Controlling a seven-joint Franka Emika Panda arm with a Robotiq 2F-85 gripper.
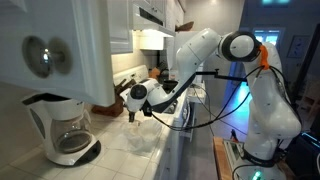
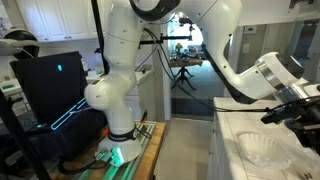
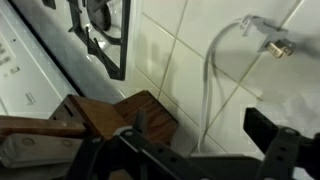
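In the wrist view my gripper stands open, its dark fingers apart and no object held between them. A pale cord [image 3: 208,85] runs over white tiles, passing through the view between the fingers. Near the cord's upper end is a small gold-and-silver metal piece [image 3: 278,46]; whether they are joined is unclear. A white paper coffee filter rests on the white counter, below and to the right of my gripper [image 1: 124,101] in exterior view 1. That coffee filter [image 2: 263,149] also shows in exterior view 2, where the fingertips are hard to make out.
A wooden block [image 3: 98,122] lies close on the gripper's left in the wrist view, with the stove [image 3: 100,30] beyond. The coffee maker [image 1: 68,132] stands left of the coffee filter. Bare counter [image 1: 105,160] shows in front.
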